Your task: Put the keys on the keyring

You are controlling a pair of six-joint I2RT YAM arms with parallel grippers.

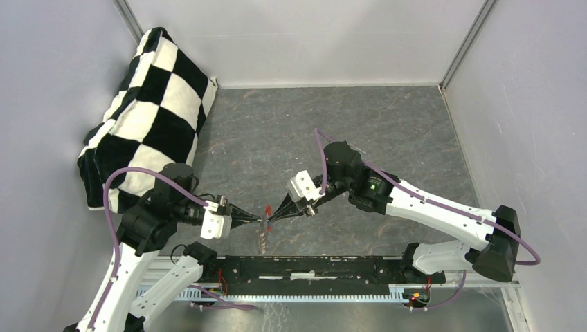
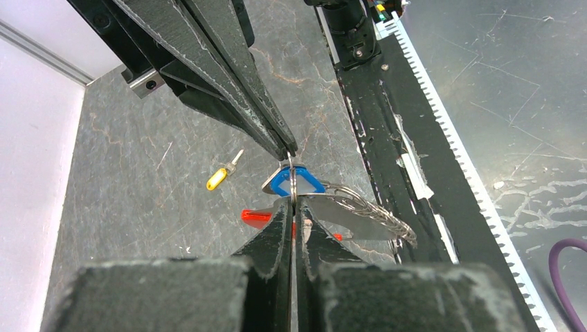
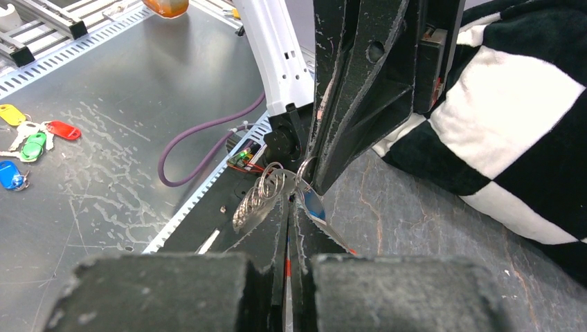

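My left gripper is shut on the thin metal wire of the keyring (image 2: 293,181). Its blue tag (image 2: 302,181), a red tag (image 2: 255,218) and a coil of rings (image 2: 370,211) hang around the fingertips; the tags overlap, so which ring each sits on I cannot tell. My right gripper is shut with its tips right at the same wire, facing the left one. Whether anything thin lies between its fingers is hidden. From above, the two grippers meet tip to tip over the bundle, the red tag (image 1: 268,209) sticking up and the coil (image 1: 262,241) hanging.
A key with a yellow tag (image 2: 217,179) lies on the grey floor below. More tagged keys (image 3: 43,136) lie on the dark surface at the front. A checkered cushion (image 1: 156,111) leans at the back left. The floor's back and right are clear.
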